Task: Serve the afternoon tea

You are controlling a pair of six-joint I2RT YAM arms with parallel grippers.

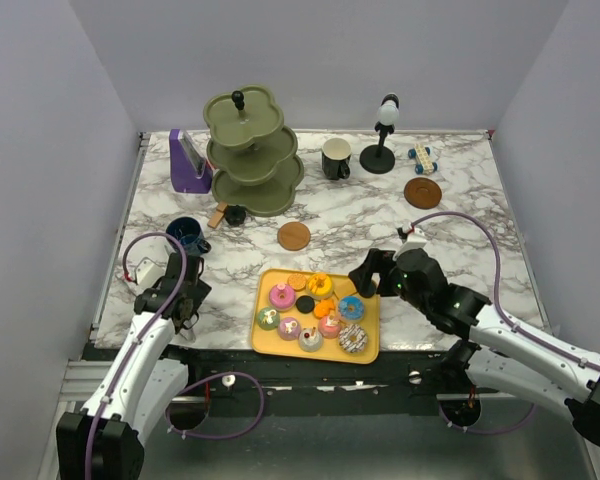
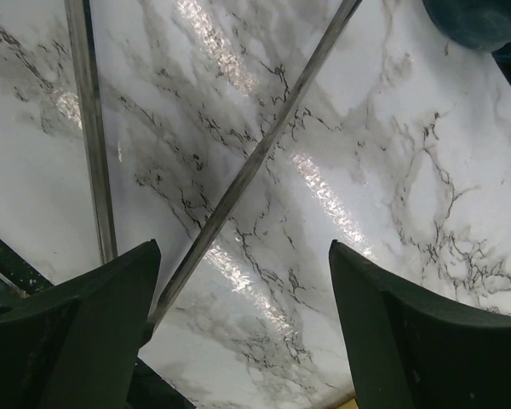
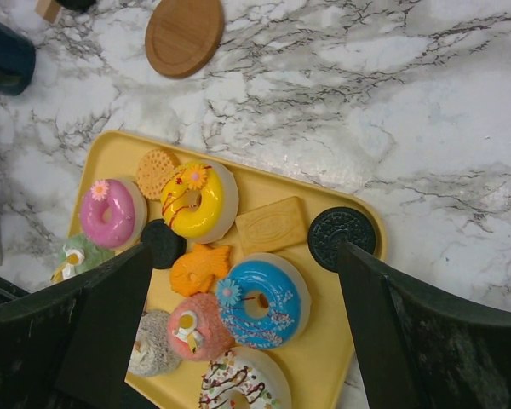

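Note:
My left gripper is over a pair of metal tongs lying on the marble left of the yellow tray, fingers apart, not yet holding them; a dark blue mug stands just behind it. My right gripper hangs open above the tray's back right. The tray holds donuts, cookies and other treats. An empty green three-tier stand stands at the back, with a dark mug to its right. Two wooden coasters lie on the table.
A purple holder is at the back left, a black stand and small toy car at the back right. A small black object lies before the tiered stand. The right middle of the table is clear.

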